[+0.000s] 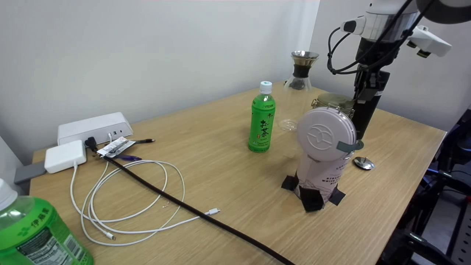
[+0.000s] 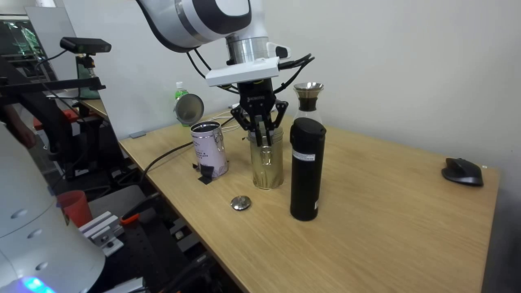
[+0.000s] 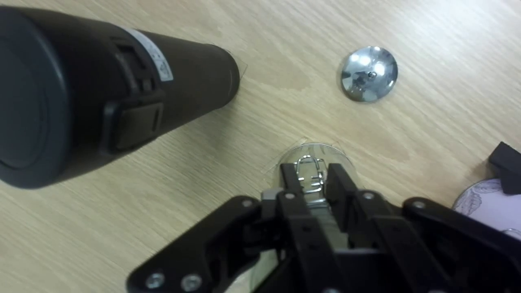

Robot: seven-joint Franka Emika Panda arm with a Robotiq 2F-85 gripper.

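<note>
A glass jar (image 2: 267, 173) with a wire clasp (image 3: 310, 180) on its side stands upright on the table. My gripper (image 2: 263, 141) points down beside the jar's upper part. In the wrist view, its narrowed fingers (image 3: 291, 178) lie on either side of the clasp, with a gap between them. I take the gripper as shut on the clasp, though the fingers hide most of the contact. The jar's lid (image 1: 334, 99) sits on top in exterior view 1, and the pink canister covers much of its body there.
A tall black bottle (image 2: 305, 185) stands close to the jar, and a small metal lid (image 2: 240, 202) lies nearby. The pink canister (image 2: 212, 156) has its cover tipped open. A glass carafe (image 1: 296, 95) and green bottle (image 1: 261, 126) stand behind. Wood at the right (image 2: 390, 210) is clear except for a black computer mouse.
</note>
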